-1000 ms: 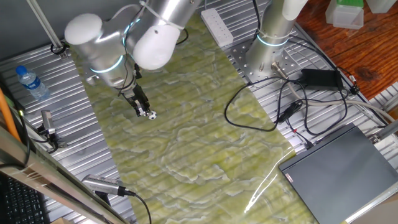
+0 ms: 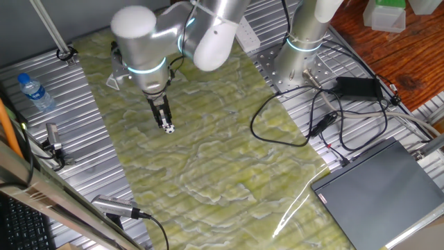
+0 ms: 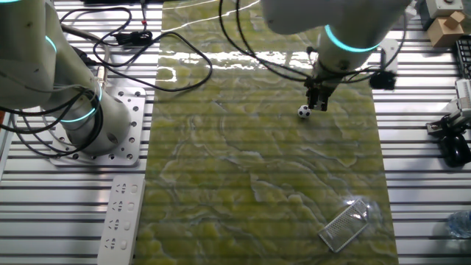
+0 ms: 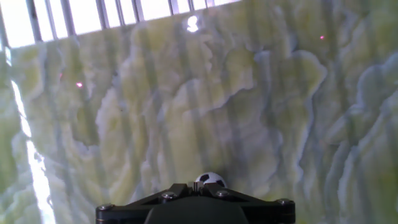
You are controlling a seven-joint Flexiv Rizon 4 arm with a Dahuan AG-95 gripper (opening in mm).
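Observation:
A small black-and-white football (image 2: 170, 129) lies on the green marbled mat (image 2: 215, 167). My gripper (image 2: 163, 125) points down right at it. In exterior view 2 the ball (image 3: 304, 111) shows just left of the dark fingertips, close to them or touching; which of the two I cannot tell. Seen from the wrist, my gripper has its fingers drawn together, and the ball (image 4: 211, 178) peeks out just beyond the tips, slightly right of centre. Its lower part is hidden behind the fingers. Nothing shows clasped between them.
A grater-like object (image 3: 344, 225) lies on the mat away from the ball. Loose black cable (image 2: 260, 132) loops over the mat's edge near the base. A closed laptop (image 2: 385, 198), a water bottle (image 2: 36, 92) and a power strip (image 3: 121, 221) stand around. Mid-mat is clear.
The upper arm and wrist have swung to the right in exterior view 1, and the gripper has turned more upright. Its tips and the ball stay at nearly the same spot.

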